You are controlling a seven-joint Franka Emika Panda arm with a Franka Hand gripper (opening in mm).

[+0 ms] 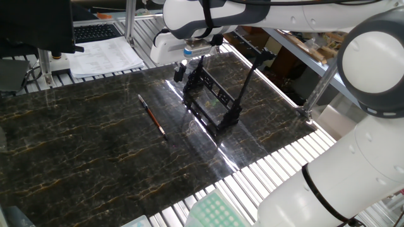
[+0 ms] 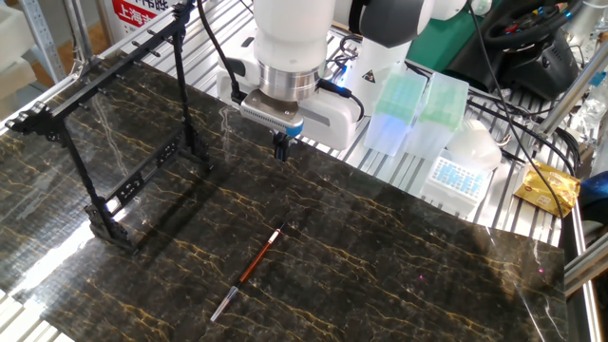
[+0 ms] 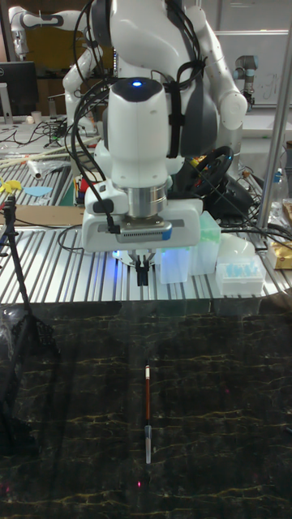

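Observation:
My gripper (image 2: 280,147) hangs above the dark marbled tabletop, its black fingers pointing down and close together. It looks shut, and nothing shows between the fingers. A slim brown-red brush or pen (image 2: 254,264) with a pale band and a clear end lies on the tabletop, clear of the gripper. The same brush (image 3: 148,402) is lengthwise in the third view, nearer that camera than the gripper (image 3: 143,270). A black frame-like rack (image 1: 211,104) stands upright on the tabletop, to the left of the gripper in the second view.
Translucent boxes (image 2: 397,109), a white tray with blue dots (image 2: 458,180) and a gold packet (image 2: 548,188) stand on the slatted metal surface beside the tabletop. Papers (image 1: 106,58) and a keyboard (image 1: 95,31) are at its far side. Much of the marbled top (image 1: 76,151) is bare.

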